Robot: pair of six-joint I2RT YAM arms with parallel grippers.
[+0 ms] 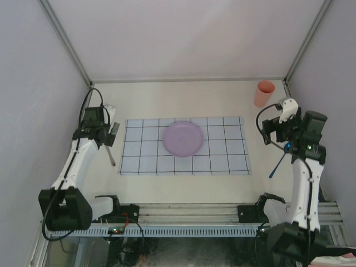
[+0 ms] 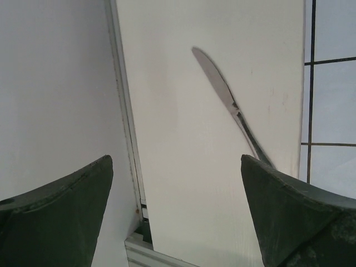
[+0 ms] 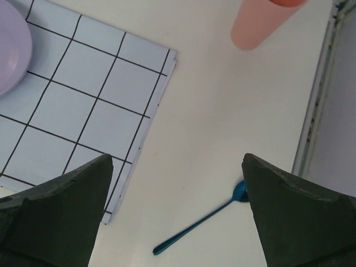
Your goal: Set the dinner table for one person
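Observation:
A purple plate (image 1: 183, 139) rests centred on the gridded mat (image 1: 222, 161). A silver knife (image 2: 217, 78) lies left of the mat, below my open left gripper, whose fingers are empty. A blue spoon (image 3: 200, 222) lies right of the mat under my right gripper, which is open and empty. A pink cup (image 1: 263, 93) stands at the back right, also seen in the right wrist view.
Walls enclose the white table (image 1: 183, 192) at the back and sides, close to both arms. The back middle and front strip of the table are clear.

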